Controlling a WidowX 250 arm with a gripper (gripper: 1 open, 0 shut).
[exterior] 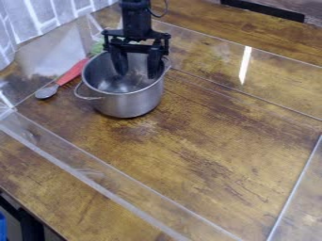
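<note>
A steel pot [123,99] with side handles stands on the wooden table, left of centre toward the back. The black gripper [137,60] reaches down from the top into the mouth of the pot; its fingertips are dark against the interior, and whether they are shut or hold anything cannot be seen. Left of the pot lies a metal spoon [45,92] with a red handle. A small green object [97,47] is partly visible behind the pot.
The wooden table [220,151] is clear to the right and in front of the pot. Transparent panels or edges run along the left, front and right.
</note>
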